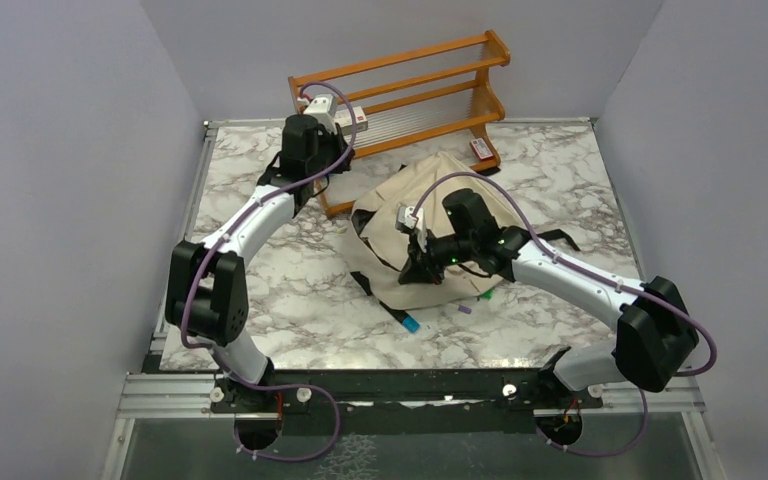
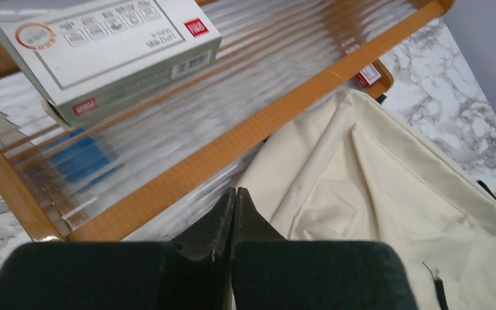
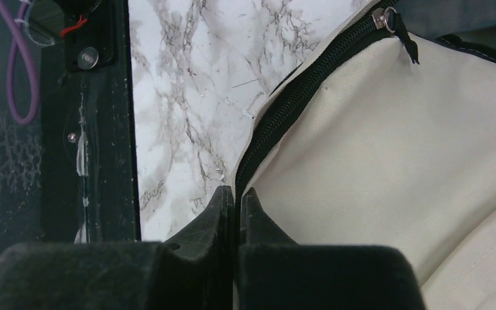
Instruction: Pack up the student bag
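The cream bag [image 1: 440,195] lies in the middle of the table, in front of the wooden shelf. Its black-zippered edge [image 3: 307,84] runs between the fingertips of my right gripper, which is nearly shut around that edge. At the bag's back left, my left gripper is shut above the shelf's front rail, with nothing showing between its fingers. On the shelf stands a white and grey box [image 2: 119,55]; a small red box [image 1: 481,149] rests at the shelf's right end. The blue end of a marker [image 1: 410,324] shows at the bag's front edge.
The wooden shelf [image 1: 410,139] spans the back of the table, its rails close to my left gripper. A purple pen end [image 1: 465,309] and a green item [image 1: 485,295] peek out from under the bag. Bare marble lies left and right.
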